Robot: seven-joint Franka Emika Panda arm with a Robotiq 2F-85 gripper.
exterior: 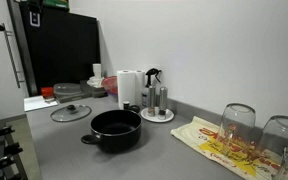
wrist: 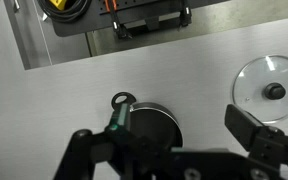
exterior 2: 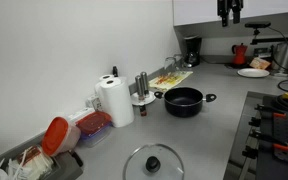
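Observation:
A black two-handled pot (exterior: pixel 115 130) stands on the grey table, open at the top. Its round glass lid (exterior: pixel 71 112) lies apart from it on the table, black knob upward. From the second exterior side, the lid (exterior 2: pixel 154 175) is nearest the camera and the pot (exterior 2: pixel 184 102) is farther back. My gripper (exterior 2: pixel 230 12) hangs high above the table, touching nothing. In the wrist view the gripper is open, its fingers spread wide; the pot (wrist: pixel 156 126) shows partly between and behind them, and the lid (wrist: pixel 264 75) is to the right.
Paper towels (exterior 2: pixel 116 102), a spray bottle (exterior: pixel 153 80) and mills (exterior: pixel 163 98) stand along the wall. Two upturned glasses (exterior: pixel 236 122) are on a patterned cloth (exterior: pixel 204 137). A red container (exterior 2: pixel 61 133) is among items at the far left. Around the pot the table is clear.

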